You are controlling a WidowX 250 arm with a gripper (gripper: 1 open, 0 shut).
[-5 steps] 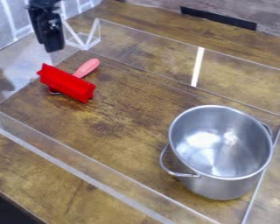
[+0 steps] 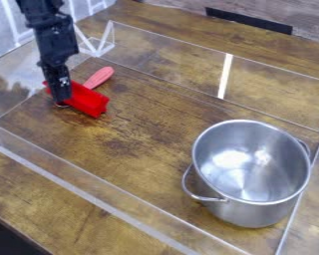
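Note:
My black gripper point(image 2: 59, 88) reaches down at the upper left onto a red brush-like head point(image 2: 85, 100), its fingertips at the left part of it. A pink handle point(image 2: 101, 75) sticks out behind the red piece toward the upper right. Whether the fingers are shut or have anything between them is too small to tell. A large steel pot point(image 2: 249, 169) with side handles stands at the right front, apart from the gripper.
The wooden table point(image 2: 149, 169) is mostly bare in the middle. Clear plastic walls and strips border the work area, with pale tape at the back right.
My gripper has come down from above to the red piece. The pot and the pink handle look unmoved.

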